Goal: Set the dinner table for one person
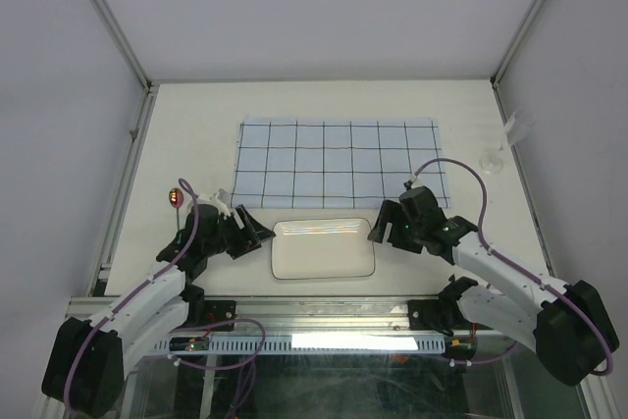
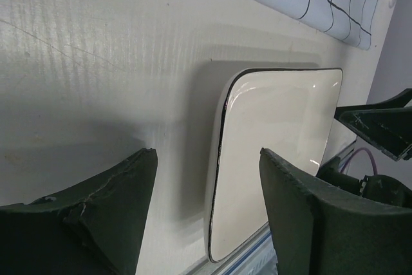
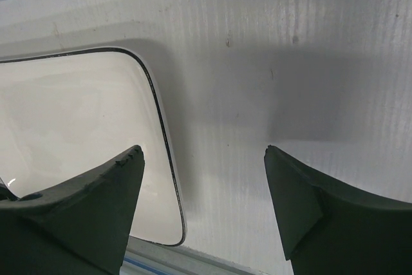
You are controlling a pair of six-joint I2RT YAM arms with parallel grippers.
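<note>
A cream rectangular plate with a dark rim [image 1: 324, 249] lies near the table's front edge. My left gripper stands open at its left end; in the left wrist view the plate's left rim [image 2: 219, 149] shows between the fingers. At the right end, my right gripper is open too, with the right rim [image 3: 165, 134] between its fingers in the right wrist view. Neither gripper is closed on the plate. Behind the plate lies a pale cloth with dark grid lines [image 1: 337, 159]. A clear stemmed glass [image 1: 506, 134] is at the far right.
A reddish, spoon-like utensil [image 1: 177, 199] lies at the left, partly hidden by my left arm. Bare white table [image 1: 324, 98] stretches behind the cloth. A metal rail [image 1: 294, 308] runs along the front edge.
</note>
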